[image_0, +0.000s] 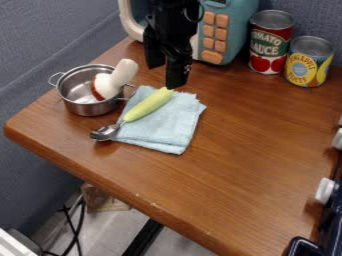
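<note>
My black gripper (166, 65) hangs above the back left of the wooden table, its fingers pointing down and apparently apart, with nothing visible between them. Below it a spoon's yellow elongated handle lies on a folded light blue cloth (168, 132). The spoon's silver bowl (104, 132) rests at the cloth's left side. To the left stands a steel pot (83, 104) with a pale, white and brownish object (120, 76) in it, leaning up over the rim.
A teal toy microwave (221, 35) stands behind the gripper. A tomato sauce can (269, 45) and a yellow can (309, 65) are at the back right. A dark stove-like object (321, 210) lines the right edge. The table's centre right (254, 150) is clear.
</note>
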